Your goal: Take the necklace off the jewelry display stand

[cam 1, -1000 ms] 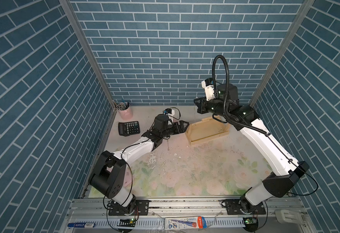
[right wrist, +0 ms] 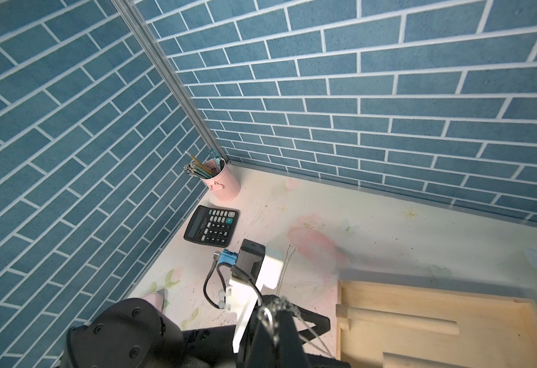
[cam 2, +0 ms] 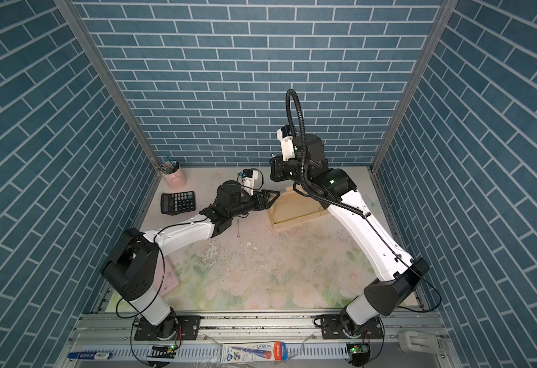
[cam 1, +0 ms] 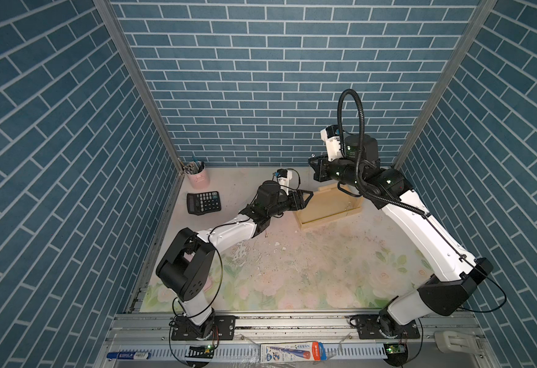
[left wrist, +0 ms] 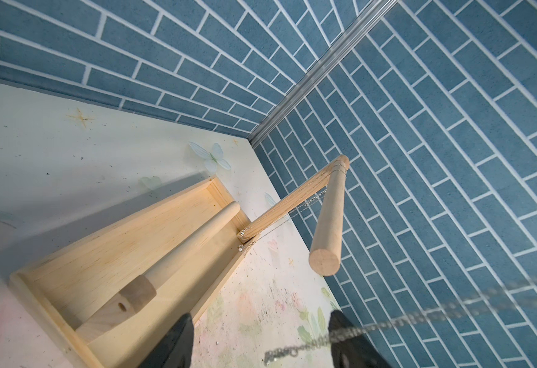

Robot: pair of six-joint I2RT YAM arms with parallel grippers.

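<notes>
A silver necklace chain (left wrist: 415,316) runs slantwise across the left wrist view, its near end (left wrist: 277,354) hanging between my left gripper's fingers without visible contact. My left gripper is part open, over the near-left side of the wooden stand (left wrist: 127,236). In the right wrist view, the chain (right wrist: 274,309) bunches at the tips of my right gripper, which is shut on it, higher up and to the right. The stand is a shallow tray with a slanting arm and a round bar (left wrist: 328,227); another thin chain (left wrist: 311,201) hangs along that arm.
At the back left stand a pink pencil cup (cam 1: 199,176) and a calculator (cam 1: 203,202). A thin metallic item (right wrist: 288,254) lies on the table near the left arm. A pink item lies at the front left of the table, and a box and a marker lie along its front edge.
My left gripper has moved right, toward the tray and the space below the right gripper. The right arm has barely shifted and stays shut.
</notes>
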